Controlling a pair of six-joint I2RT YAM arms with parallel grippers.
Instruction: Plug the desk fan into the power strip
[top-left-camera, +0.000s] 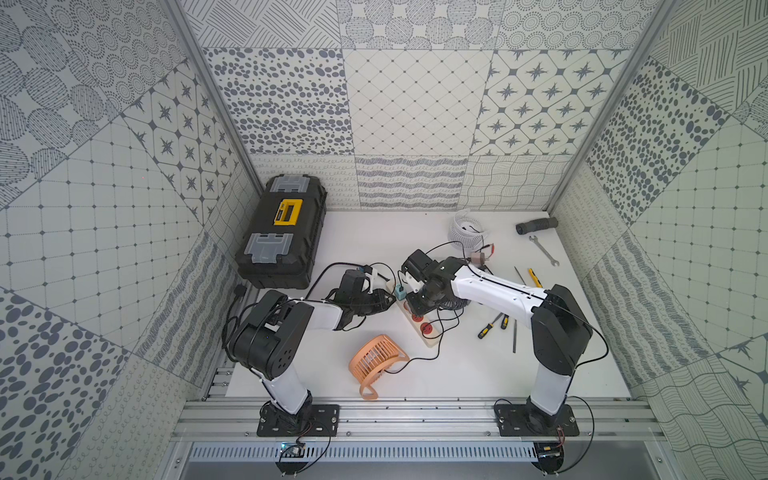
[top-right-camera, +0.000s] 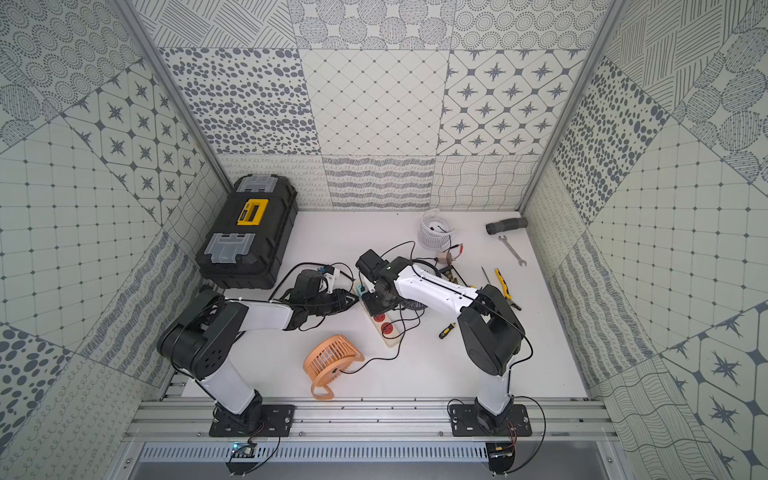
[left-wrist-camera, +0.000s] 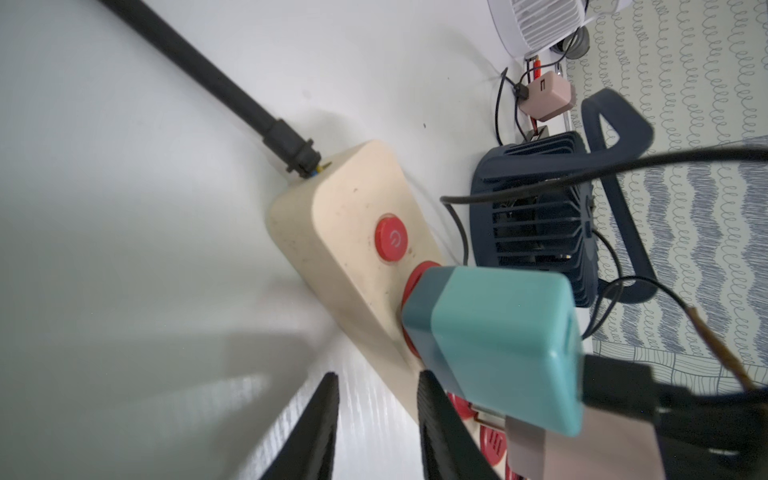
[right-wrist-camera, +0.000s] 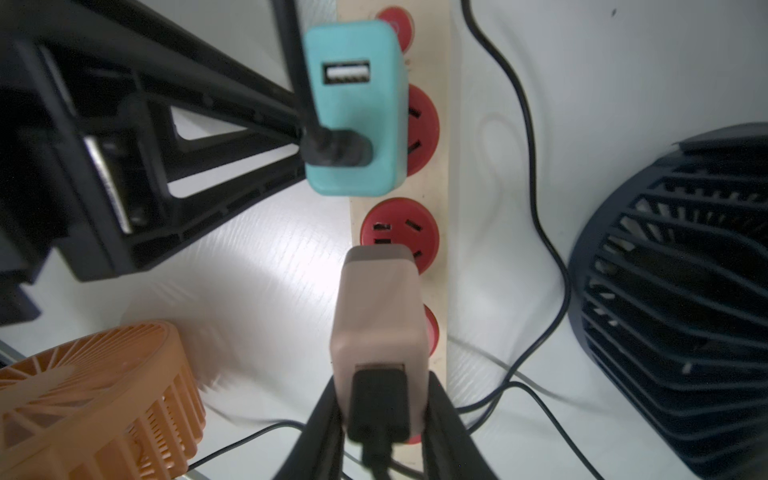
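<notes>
The beige power strip (left-wrist-camera: 320, 224) lies on the table with red sockets. A teal charger block (right-wrist-camera: 356, 72) stands on the socket nearest its power button, a black cable at its outer face. My right gripper is shut on a pink charger plug (right-wrist-camera: 380, 308), held over the strip near the uncovered socket (right-wrist-camera: 400, 224). Metal prongs (left-wrist-camera: 488, 417) show between that plug and the strip. My left gripper is beside the strip near the teal block; its fingers look apart, with bare table showing between them. Whether they touch the strip is unclear.
An orange desk fan (top-left-camera: 376, 357) lies in front, and a dark blue fan (right-wrist-camera: 680, 296) stands on the strip's other side. Cables loop around the strip. Toolbox (top-left-camera: 284, 232) at left, white fan (top-left-camera: 465, 230) at back, loose tools at right.
</notes>
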